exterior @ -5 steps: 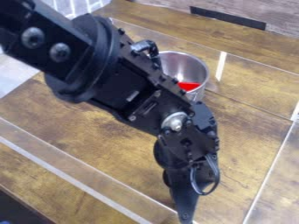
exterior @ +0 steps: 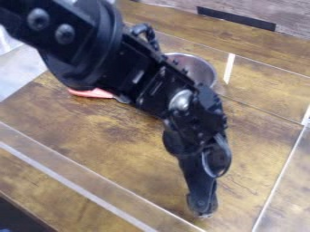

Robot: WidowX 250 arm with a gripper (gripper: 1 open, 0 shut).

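Observation:
My black gripper [exterior: 201, 195] points down over the bare wooden table [exterior: 109, 172] at the lower middle, its tip low near the surface; seen side-on, nothing shows in its grasp. Behind the arm stands a steel bowl [exterior: 198, 68], largely hidden by it. A pink object [exterior: 87, 91] peeks out left of the arm, mostly covered.
Clear or pale strips divide the wooden surface into panels. Free wood lies to the right and lower left of the gripper. A dark plank edge [exterior: 237, 18] runs along the back.
The arm and gripper have risen slightly in the view over the last second, uncovering more of the pink object on the left.

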